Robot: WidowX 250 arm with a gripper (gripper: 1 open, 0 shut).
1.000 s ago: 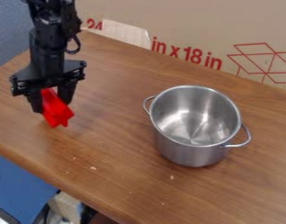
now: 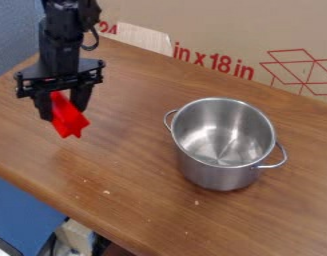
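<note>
My black gripper (image 2: 62, 98) hangs over the left part of the wooden table, shut on a red object (image 2: 68, 121), which is held tilted beneath the fingers. Whether it touches the tabletop is hard to tell. A steel pot (image 2: 222, 146) with two wire handles stands upright on the right half of the table, apart from the gripper.
The wooden table (image 2: 152, 200) has clear room between the gripper and the pot and across the front. A cardboard box (image 2: 266, 40) with printed lettering stands along the back. A blue surface (image 2: 19, 210) lies off the table's left edge.
My gripper and the red object have risen slightly over the last second. The pot has stayed where it was.
</note>
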